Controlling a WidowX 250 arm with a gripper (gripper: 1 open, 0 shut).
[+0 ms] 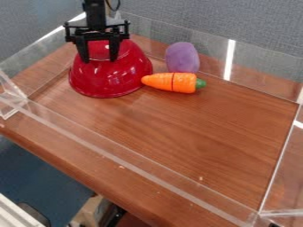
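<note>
My black gripper [97,49] is low over an upside-down red bowl [110,82] at the upper left of the wooden surface, its fingers at the bowl's top; whether anything is between them is hard to tell. An orange carrot with a green tip [173,82] lies just right of the bowl, and a purple oval object [182,57] stands behind it.
Clear plastic walls edge the wooden board [183,155] on the sides, back and front. The middle and right of the board are bare. Below the front left edge is a gap with a dark floor.
</note>
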